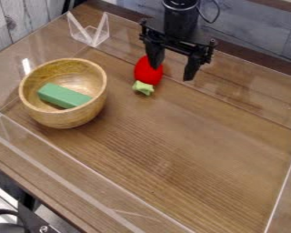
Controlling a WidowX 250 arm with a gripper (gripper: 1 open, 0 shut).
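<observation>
My gripper [175, 56] hangs at the top centre, open, its dark fingers pointing down, with a red rounded object [148, 69] at the left finger, not between them. The red object lies just beside the left finger. A small light-green piece [143, 88] lies just below the red object.
A wooden bowl [85, 111] on the left holds a green block [63, 97]. A clear plastic stand [94, 32] is at the upper left. The right and lower parts of the wooden table [196, 164] are clear.
</observation>
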